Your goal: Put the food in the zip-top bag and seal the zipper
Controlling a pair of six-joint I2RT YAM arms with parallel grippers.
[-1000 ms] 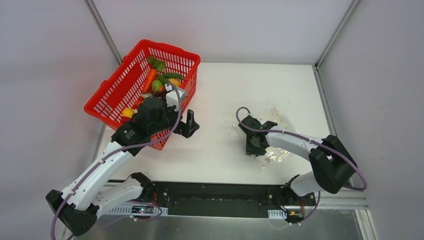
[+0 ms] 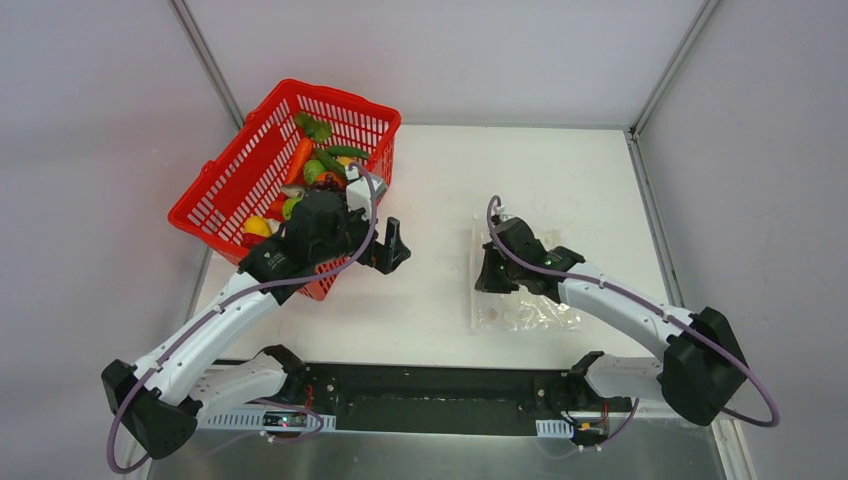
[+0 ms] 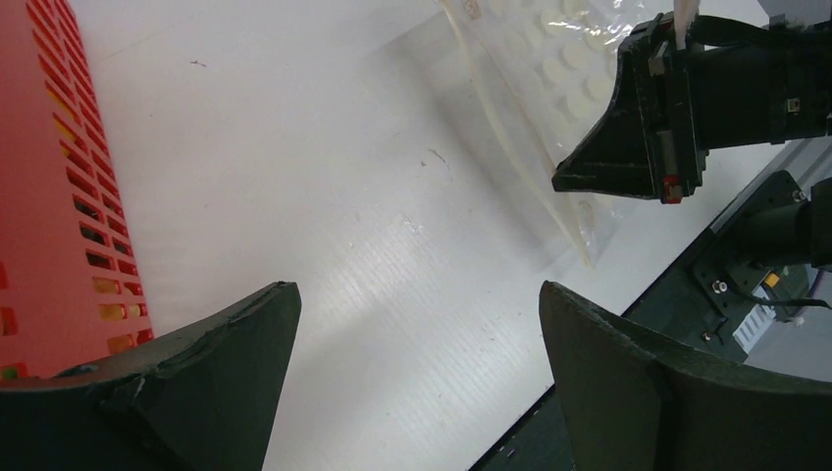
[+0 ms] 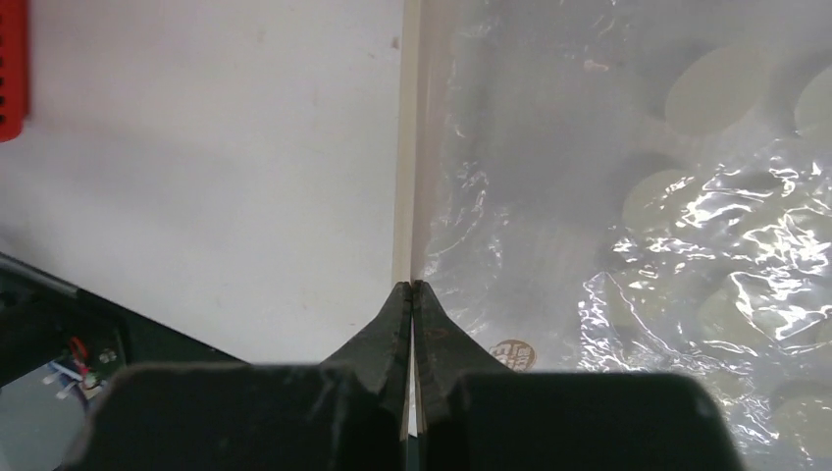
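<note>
A clear zip top bag point(image 2: 535, 310) is lifted off the white table at its zipper edge, its zipper strip point(image 4: 404, 147) running along one edge in the right wrist view. My right gripper is shut at that strip, with its thin edge between the tips. My left gripper hangs open and empty beside the red basket point(image 3: 39, 196), left of the bag. The food, vegetables and fruit such as a carrot point(image 2: 300, 158) and a yellow piece point(image 2: 257, 226), sits in the basket.
The table point(image 2: 510, 170) is bare behind the bag and between basket and bag. White walls enclose the back and sides; the table's front edge lies close in front of the bag.
The bag has shifted leftward since about a second ago. My right arm has extended and its gripper moved slightly left; my left gripper has moved a little right.
</note>
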